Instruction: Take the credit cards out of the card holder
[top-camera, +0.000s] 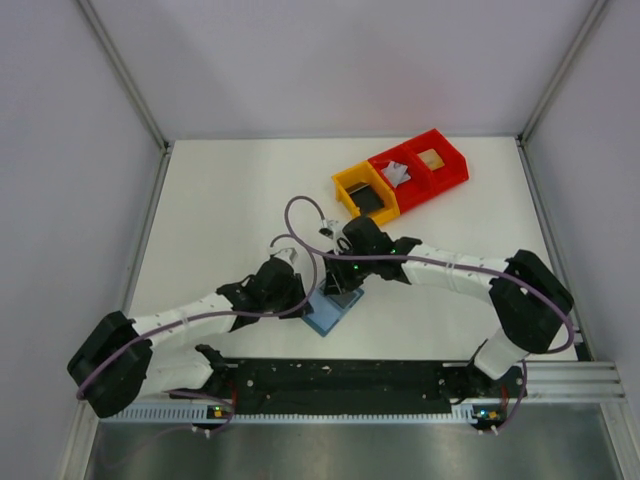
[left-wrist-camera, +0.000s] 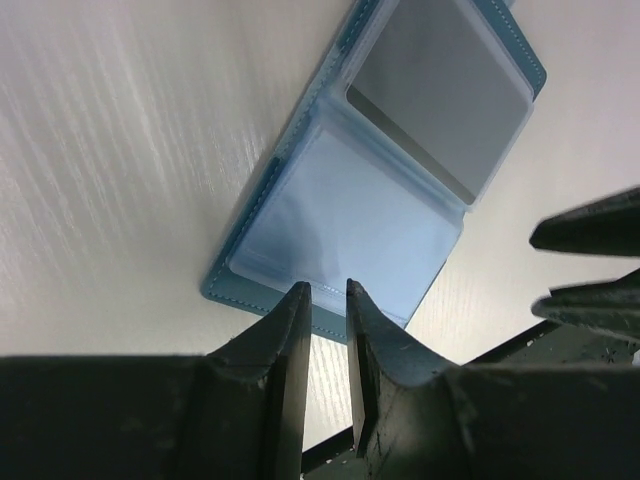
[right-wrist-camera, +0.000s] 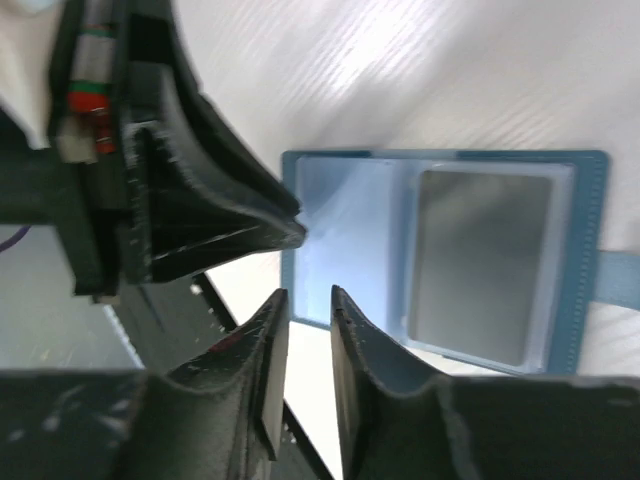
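Observation:
The blue-edged card holder (top-camera: 322, 314) lies flat and opened on the table between both grippers. One clear pocket (left-wrist-camera: 350, 220) looks pale blue; the other has a dark grey card or panel (left-wrist-camera: 430, 85) behind clear plastic. My left gripper is by the holder's lower edge, its fingertips slightly apart. That edge shows through the gap, and whether it is gripped I cannot tell. In the right wrist view, the left fingers (right-wrist-camera: 265, 225) overlap the pale pocket's side. My right gripper stands part open above the holder, toward its back, with nothing visible between its fingertips.
At the back stand a yellow bin (top-camera: 383, 213) with a dark item inside and a red two-section bin (top-camera: 440, 184) holding a whitish item (top-camera: 396, 172) and a tan one (top-camera: 431, 159). Free table lies at the left and right.

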